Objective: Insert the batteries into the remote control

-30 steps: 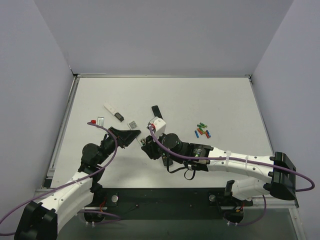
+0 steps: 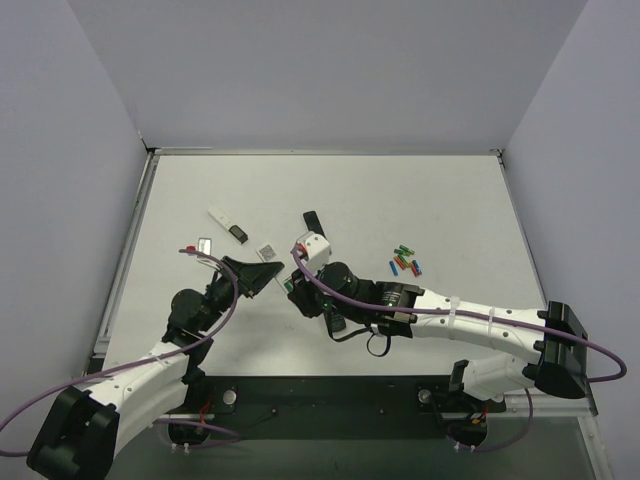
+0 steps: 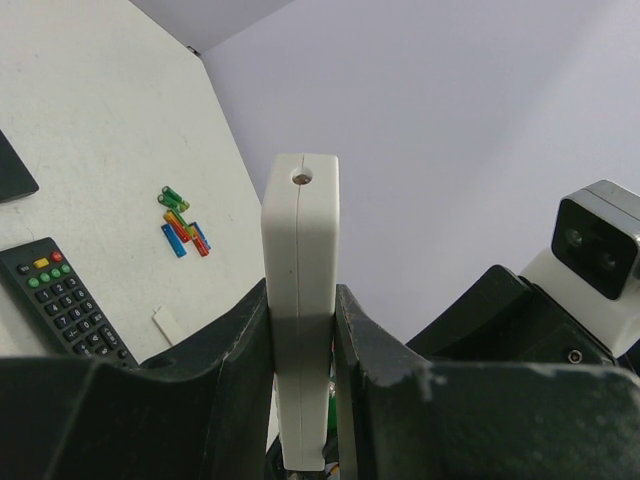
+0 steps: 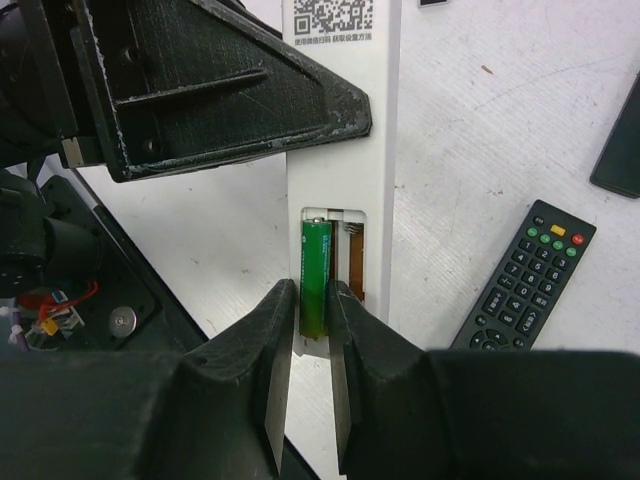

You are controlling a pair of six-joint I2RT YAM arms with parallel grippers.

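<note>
A white remote (image 3: 300,220) with a QR label hangs upright in my left gripper, which is shut on it. In the right wrist view its open battery compartment shows a spring in the right slot and a green battery (image 4: 315,260) lying along the left slot. My right gripper is at the battery's lower part, shut on it. Several loose coloured batteries (image 2: 405,262) lie on the table to the right.
A black remote with coloured buttons (image 4: 518,280) lies below the hands. A dark slab (image 4: 620,135) and a white remote (image 2: 222,218) lie farther back. The table's back and far right are clear.
Since a second ago both arms have shifted slightly at the held remote, the right gripper a little downward and toward the back.
</note>
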